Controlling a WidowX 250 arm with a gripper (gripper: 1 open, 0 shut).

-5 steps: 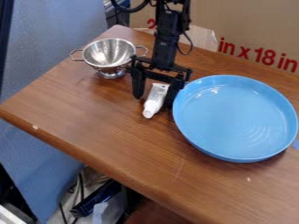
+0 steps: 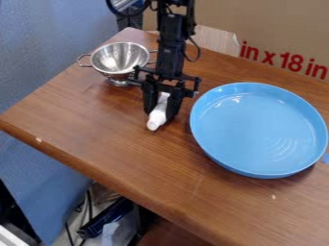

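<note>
My black gripper (image 2: pixel 164 97) is down over a white tube (image 2: pixel 157 118) on the wooden table, its fingers around the tube's upper part, which they partly hide. Whether they are closed on it is unclear. The tube lies between a steel colander (image 2: pixel 115 60) at the upper left and a large blue plate (image 2: pixel 257 130) on the right.
The table (image 2: pixel 115 154) has clear space at the front and left, ending at a left edge above clutter below. A cardboard box (image 2: pixel 276 48) stands along the back.
My gripper has moved slightly left, and the white tube has shifted left with it, more of it now hidden by the fingers.
</note>
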